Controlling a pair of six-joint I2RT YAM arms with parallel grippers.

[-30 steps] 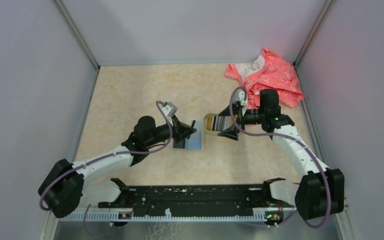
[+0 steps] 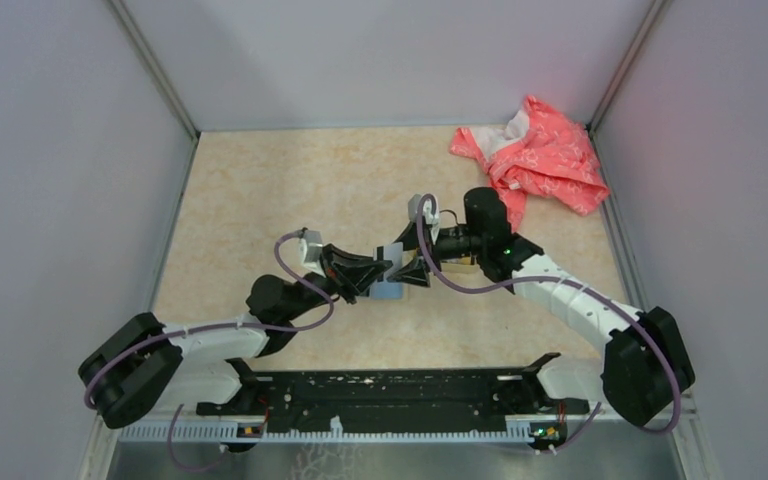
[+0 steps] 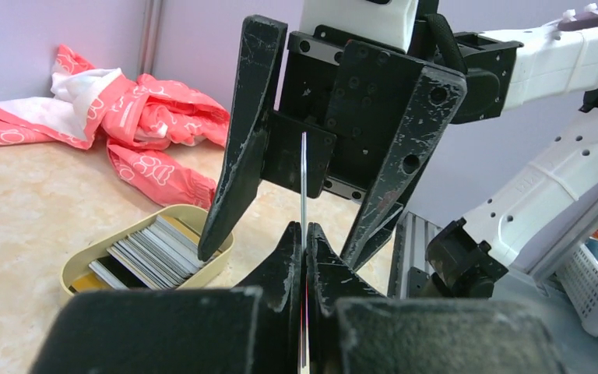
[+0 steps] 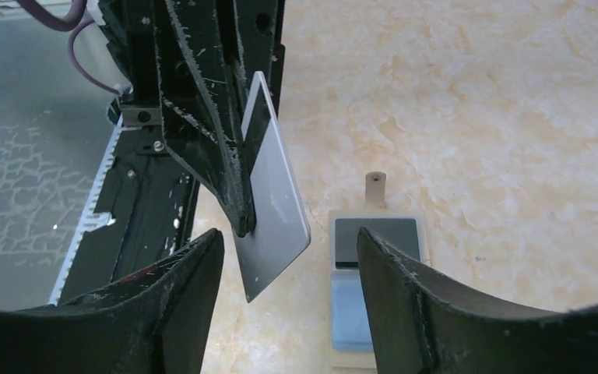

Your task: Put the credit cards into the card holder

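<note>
A thin card (image 4: 279, 204) stands upright in my left gripper, which is shut on it. My right gripper faces it with fingers apart either side of the card's free edge, not visibly touching it. On the table below lies a flat card holder (image 4: 374, 240) with a dark section and a pale blue section, partly hidden in the top view. A cream tray of cards (image 3: 78, 265) sits behind the right gripper, mostly covered by that arm in the top view.
A crumpled pink-and-white cloth (image 2: 545, 160) lies at the back right. The left and back of the table (image 2: 290, 180) are otherwise clear. A white basket (image 3: 592, 296) shows beyond the table in the left wrist view.
My right gripper has moved left to the card over the last second, uncovering less of the tray. My left gripper has moved up and toward the front, still carrying the card.
</note>
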